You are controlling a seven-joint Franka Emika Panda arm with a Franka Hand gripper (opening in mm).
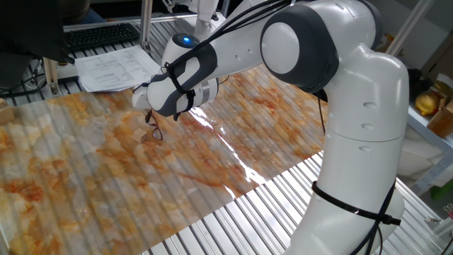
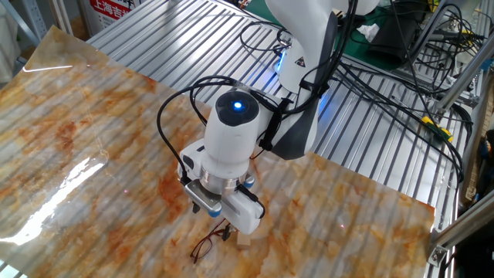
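Note:
A small light wooden block (image 1: 140, 134) lies on the marbled orange-and-white sheet; in the second exterior view the block (image 2: 244, 240) is partly covered by the hand. Beside it rests a pair of thin dark-framed glasses (image 1: 157, 132), with the frame (image 2: 202, 247) looping out toward the front in the second view. Over this spot is my gripper (image 1: 162, 117), its dark fingers spread well apart. From the other side, my gripper (image 2: 211, 220) has one fingertip close to the glasses and block; whether it touches them I cannot tell. No object shows held between the fingers.
Behind the marbled sheet (image 1: 71, 177) lie printed papers (image 1: 117, 69) and a black keyboard (image 1: 101, 36). Another wooden piece (image 1: 6, 112) sits at the left edge. Loose black cables (image 2: 401, 116) cross the slatted table. Much of the sheet is bare.

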